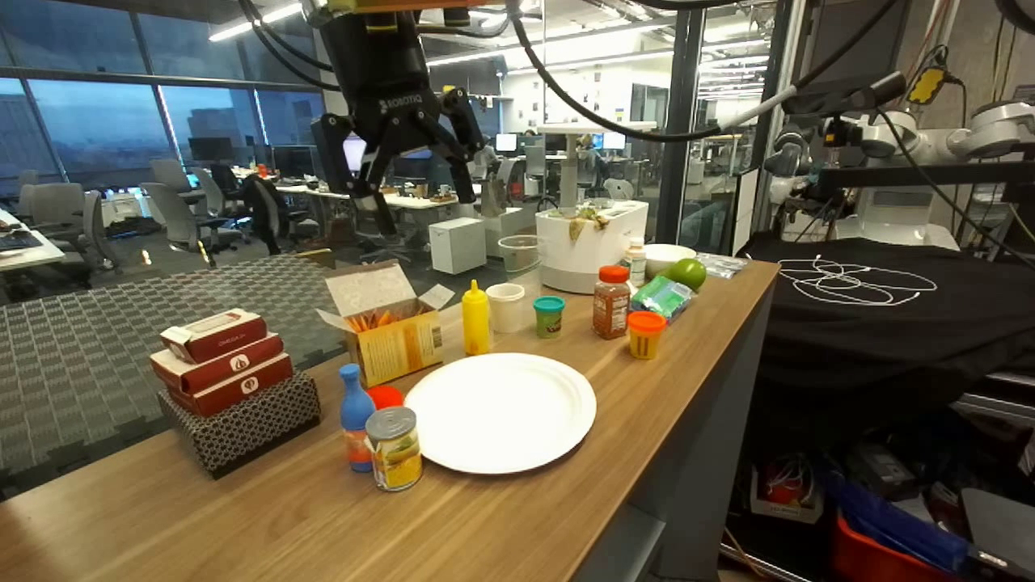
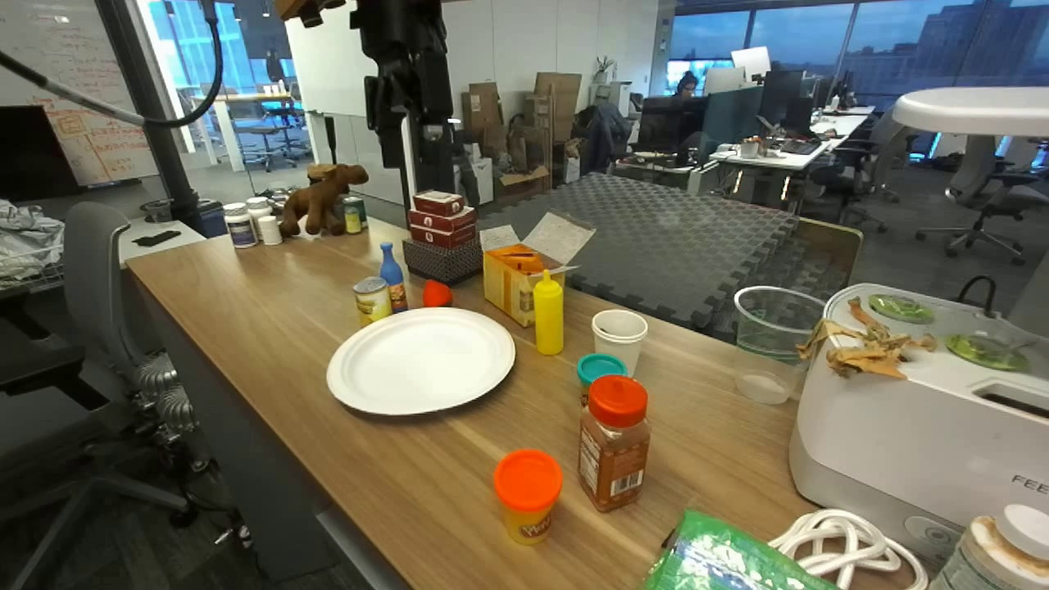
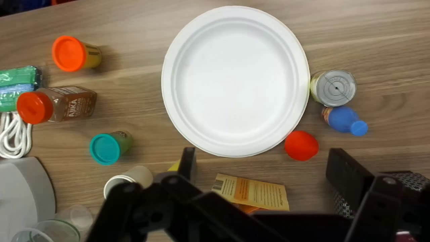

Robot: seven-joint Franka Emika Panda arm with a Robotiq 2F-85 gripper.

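Note:
My gripper [image 1: 424, 215] hangs open and empty, high above the table; in the wrist view its two black fingers [image 3: 347, 177] stand wide apart. Below it, an open yellow box [image 1: 399, 347] holds orange packets. An empty white plate [image 1: 500, 412] lies flat on the wood. By the plate's rim stand a silver-topped can [image 3: 336, 87], a blue bottle [image 3: 344, 120] and a red round object [image 3: 301, 145]. A yellow squeeze bottle [image 2: 548, 313] is upright beside the box; in the wrist view a finger mostly hides it.
Red boxes [image 1: 221, 360] are stacked on a patterned black box [image 1: 251, 417]. White cups [image 2: 619, 338], a teal-lidded tub [image 3: 105, 149], a spice jar [image 2: 615, 442] and an orange-lidded tub [image 2: 528, 495] stand toward the white appliance [image 2: 885, 413]. Bare table lies along the front edge.

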